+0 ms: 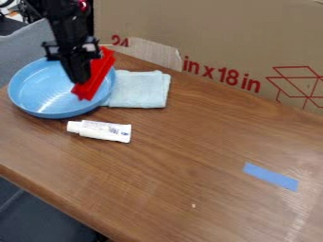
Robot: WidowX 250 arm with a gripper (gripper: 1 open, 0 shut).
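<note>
The black gripper (78, 68) is over the right part of a blue plate (43, 96) at the upper left, with a red object (96, 75) at its fingertips, partly hidden by them. Whether the fingers grip it is hard to tell. A folded pale cloth (143, 90) lies right of the plate, and a white tube (97, 130) with printing lies in front of it.
A large cardboard box (240, 47) stands along the back. A small blue strip (270, 175) is on the wooden table (190, 189) at the right. The middle and front of the table are clear; the front left edge borders a dark area.
</note>
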